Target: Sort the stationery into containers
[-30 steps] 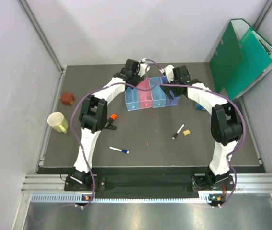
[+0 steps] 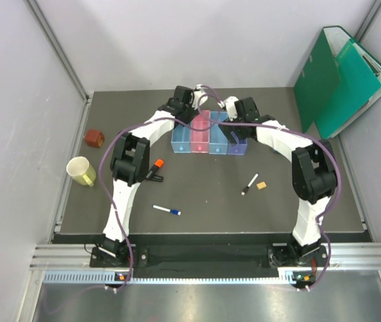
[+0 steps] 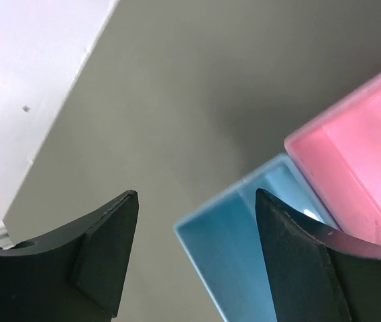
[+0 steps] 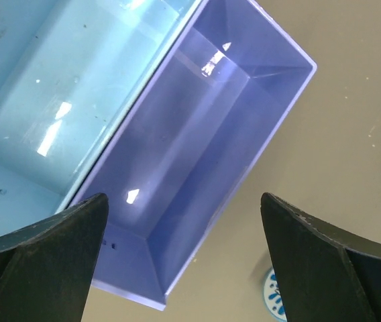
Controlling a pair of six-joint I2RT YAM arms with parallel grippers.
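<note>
Four bins stand in a row at the back middle: blue [image 2: 180, 141], pink [image 2: 200, 141], blue [image 2: 217, 141] and purple [image 2: 237, 147]. My left gripper is over the left blue bin [image 3: 224, 248], empty, its fingers apart. My right gripper stands open above the purple bin [image 4: 184, 147], with nothing between its fingers. A white-and-blue marker [image 2: 166, 209], a white-and-black marker [image 2: 249, 184], an orange-capped marker [image 2: 155, 168] and a small yellow block [image 2: 261, 185] lie on the table. The visible bin floors look empty.
A yellow mug [image 2: 81, 171] and a brown cup-like object [image 2: 94, 138] stand at the left. Green binders [image 2: 331, 80] lean at the back right. The front middle of the table [image 2: 210, 215] is mostly clear. A purple cable crosses above the bins.
The row of bins has shifted slightly to the left. My right gripper has moved a little left with it, and the left one slightly as well.
</note>
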